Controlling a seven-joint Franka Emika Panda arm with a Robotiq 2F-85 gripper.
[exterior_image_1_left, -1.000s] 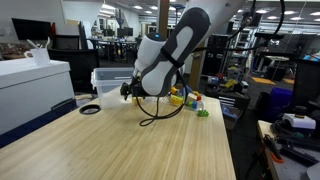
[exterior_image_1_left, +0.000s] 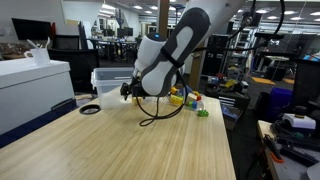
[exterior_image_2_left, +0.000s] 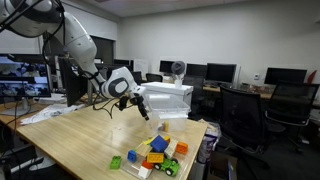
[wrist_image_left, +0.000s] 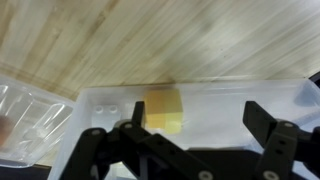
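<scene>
In the wrist view my gripper is open, its two dark fingers spread wide. A yellow-orange block (wrist_image_left: 163, 110) lies in a pale translucent container (wrist_image_left: 215, 100), close to the left finger. No finger is seen gripping the block. From the side, my gripper (exterior_image_1_left: 131, 91) points down at the far part of the wooden table, near a clear container (exterior_image_1_left: 110, 101). The other exterior view also has the gripper (exterior_image_2_left: 125, 101) low over the table, but its fingertips are too small to read there.
Several coloured blocks, including a blue block (exterior_image_2_left: 160, 144) and a green block (exterior_image_2_left: 115, 162), lie at one table end. A translucent bin (exterior_image_1_left: 110, 78) stands behind the gripper, a black ring (exterior_image_1_left: 90, 109) to its left. The near tabletop (exterior_image_1_left: 130, 150) is clear.
</scene>
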